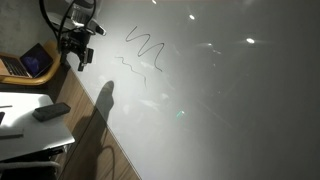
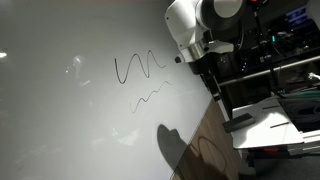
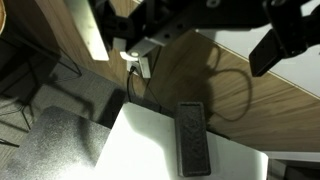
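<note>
A dark oblong block [image 3: 192, 140], looking like a board eraser, lies on a small white table [image 3: 135, 150]. Exterior view 1 shows my gripper [image 1: 74, 60] open at upper left, apart from the block [image 1: 51, 111] and nearer the whiteboard's edge. In the wrist view one dark finger [image 3: 285, 45] reaches in from the right, and the block is below the space between the fingers. Nothing is held. Two dark wavy lines [image 1: 150, 45] mark the whiteboard [image 1: 220, 110].
Beside the board runs a wooden floor strip [image 1: 88, 135]. A laptop [image 1: 38, 60] rests on a chair at far left in exterior view 1. A cable with a white connector [image 3: 140, 58] shows in the wrist view. Other small items lie on the tabletop near the block.
</note>
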